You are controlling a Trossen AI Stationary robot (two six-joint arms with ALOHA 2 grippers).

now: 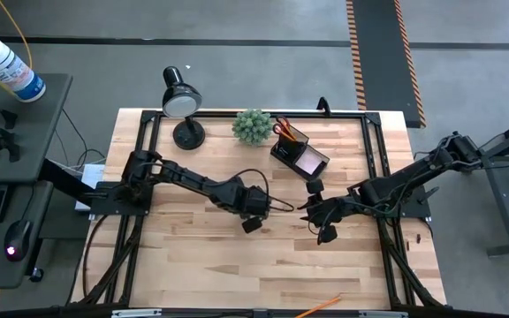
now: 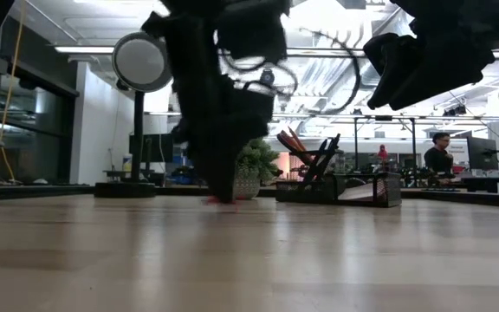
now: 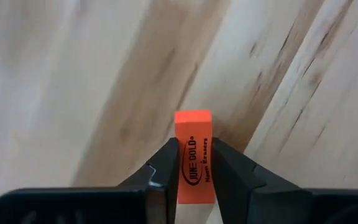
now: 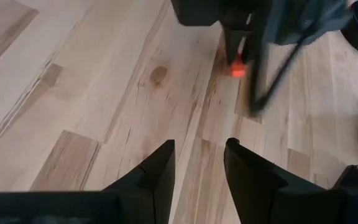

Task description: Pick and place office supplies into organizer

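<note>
The orange eraser (image 3: 196, 158), printed with black lettering, is pinched between both fingers of my left gripper, which is shut on it. In the right wrist view the eraser's end (image 4: 237, 68) pokes out below that gripper, close to the table. From above, the left gripper (image 1: 253, 224) hides the eraser. My right gripper is open and empty over bare wood, right of centre in the high view. The black mesh organizer (image 1: 283, 152) stands at the back of the table, with scissors and pencils in one part and a pale pad in a tray.
A potted succulent (image 1: 253, 126) stands just left of the organizer, and a black lamp (image 1: 188, 133) stands farther left. An orange pencil (image 1: 318, 306) lies at the front edge. The table's front half is otherwise clear.
</note>
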